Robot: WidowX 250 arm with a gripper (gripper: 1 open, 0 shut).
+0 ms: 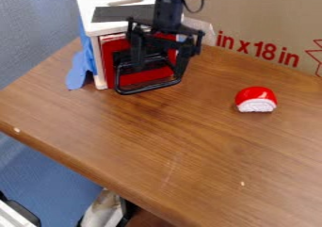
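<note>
My black gripper (pixel 161 44) hangs in front of a white toy appliance (pixel 105 6) at the back left of the table, which has a red front (pixel 116 52) and a black wire-like handle or frame (pixel 145 87) along its lower part. The fingers overlap that front, so whether they hold anything is unclear. A red and white rounded object (pixel 255 100) lies apart to the right.
A blue cloth (pixel 79 66) hangs at the appliance's left side. A printed cardboard panel (pixel 270 24) stands behind. The front and middle of the wooden table (pixel 151 155) are clear.
</note>
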